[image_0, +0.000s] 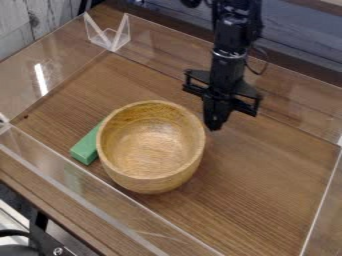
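My black gripper (215, 112) is low over the wooden table, just behind and right of a tan wooden bowl (150, 160), close to its back rim. The arm comes down from the top of the view. The gripper looks small and dark; whether anything is between its fingers is hard to tell. A green block (88, 146) lies on the table at the bowl's left, partly behind it.
The wooden table (267, 190) is clear to the right and front of the bowl. A clear plastic holder (108, 32) stands at the back left. Dark cables lie beyond the left edge.
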